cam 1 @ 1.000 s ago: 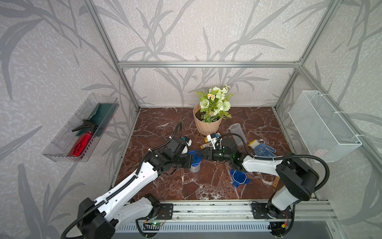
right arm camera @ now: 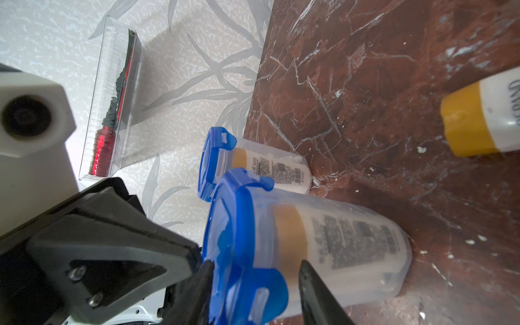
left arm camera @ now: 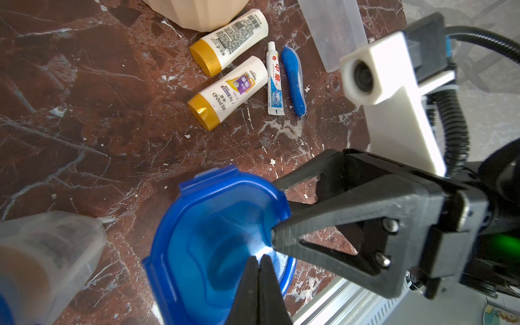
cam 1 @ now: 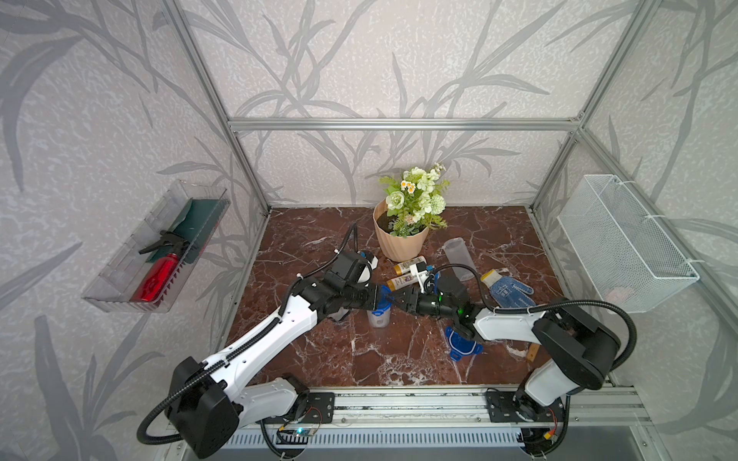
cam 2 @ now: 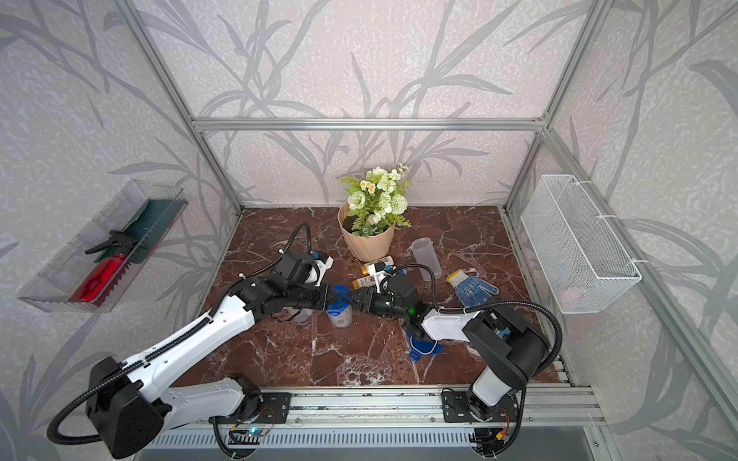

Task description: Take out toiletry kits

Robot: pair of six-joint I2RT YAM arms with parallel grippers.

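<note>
A clear canister with a blue lid [right arm camera: 335, 243] stands on the table between my two grippers; a white-and-gold tube shows through its wall. My left gripper is shut over the blue lid [left arm camera: 216, 254], nothing visible between its fingers. At the lid's rim and clasp is my right gripper, partly open, one finger in front of the lid and the other in front of the canister's wall. Contact there cannot be told. To the left stands a second blue-lidded canister [right arm camera: 270, 162], also with a tube inside. Two white-and-gold tubes [left arm camera: 233, 89], a toothpaste tube [left arm camera: 275, 81] and a blue item [left arm camera: 294, 81] lie loose.
A flower pot [cam 1: 399, 244] stands at the back. An empty clear cup [cam 1: 459, 257], a blue glove [cam 1: 511, 293] and a loose blue lid [cam 1: 461, 344] lie to the right. Clear and wire baskets [cam 1: 626, 238] hang on the side walls.
My left gripper has shifted rightward over the lid. My right gripper has moved slightly right since a second ago. The canister has stayed nearly in place.
</note>
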